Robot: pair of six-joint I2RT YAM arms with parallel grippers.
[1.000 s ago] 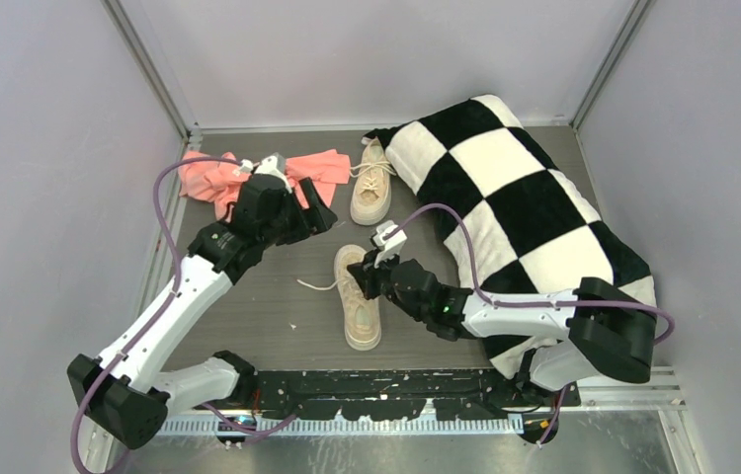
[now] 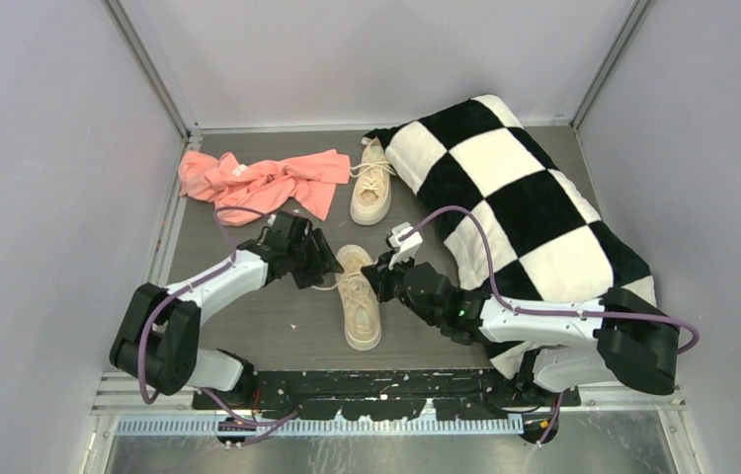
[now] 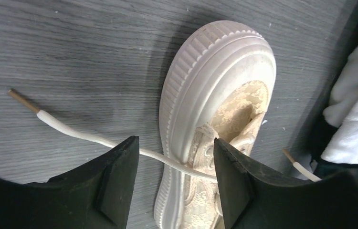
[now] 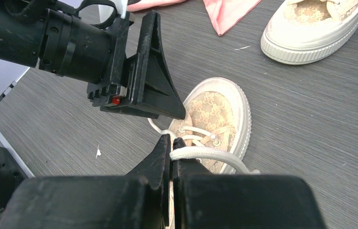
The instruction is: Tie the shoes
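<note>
A cream shoe [image 2: 362, 321] lies lengthwise in the middle of the floor, its laces loose. My left gripper [image 2: 322, 260] is down at the shoe's left side, fingers [image 3: 108, 186] part open over a white lace [image 3: 72, 130] that crosses between them; whether it grips the lace does not show. My right gripper is shut on a white lace at the shoe, held over its laces. The second shoe [image 2: 370, 197] stands behind, beside the pillow, with laces across it.
A pink cloth [image 2: 258, 183] lies at the back left. A large checkered pillow [image 2: 554, 247] fills the right side. Bare floor [image 2: 238, 326] is free at the front left.
My left gripper has come down and forward from above the pink cloth to the shoe's left side. My right gripper has shifted slightly right.
</note>
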